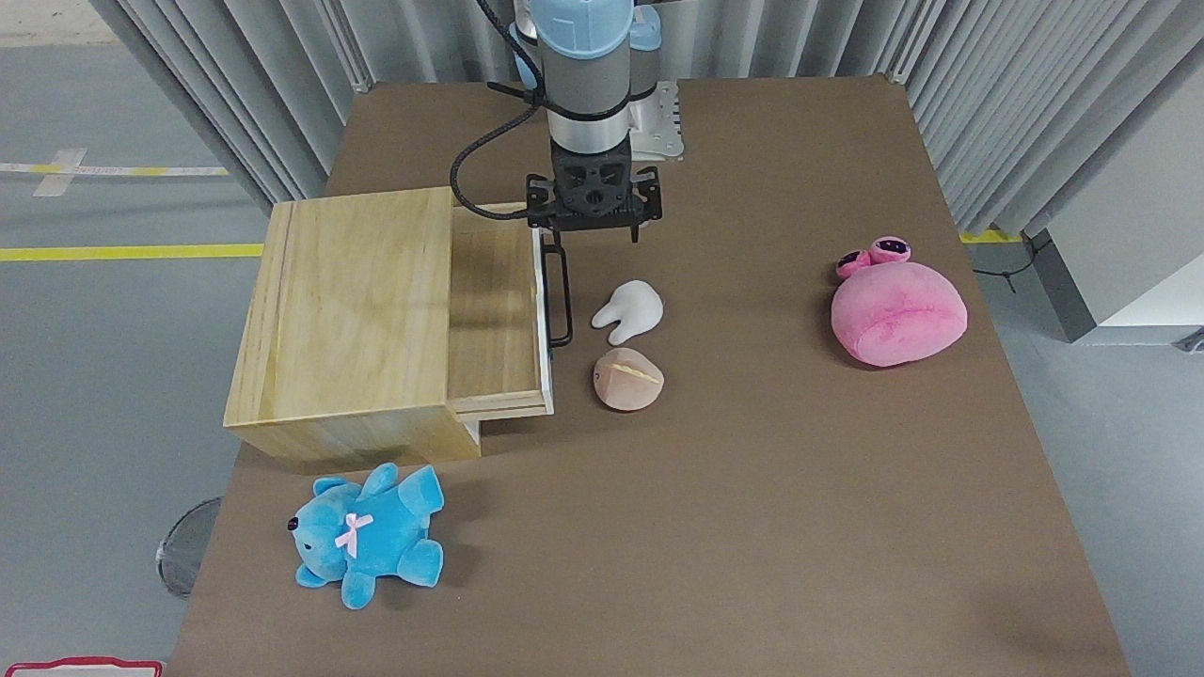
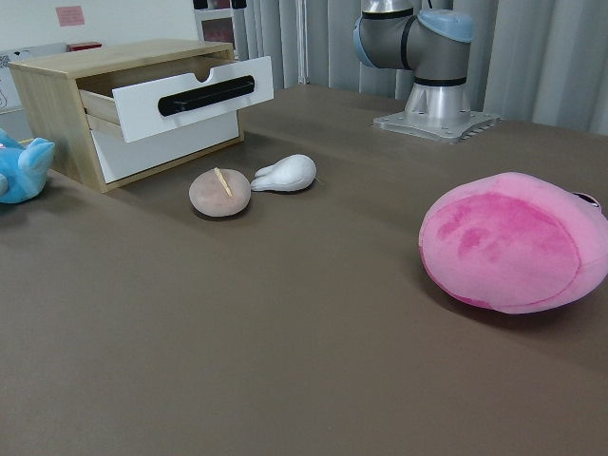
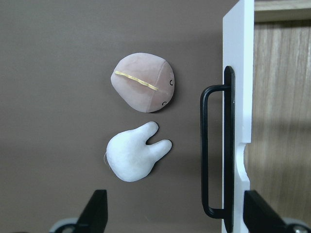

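Observation:
The gripper hangs above the table by the open drawer, its fingers wide apart, holding nothing. The drawer [image 1: 491, 316] is pulled out from the wooden box [image 1: 339, 316], with a black handle [image 3: 204, 150] on its white front. Its visible interior is empty. Outside it on the table lie a white tooth-shaped plush [image 3: 132, 153] and a round beige-pink plush [image 3: 143, 87] with a thin yellow strip, both beside the handle. In the left view the gripper is mostly above the frame.
A blue bear plush [image 1: 378, 530] lies in front of the box. A larger pink plush [image 1: 897, 310] with two eyes sits at the right. The table [image 1: 790, 519] is clear in the middle and front right.

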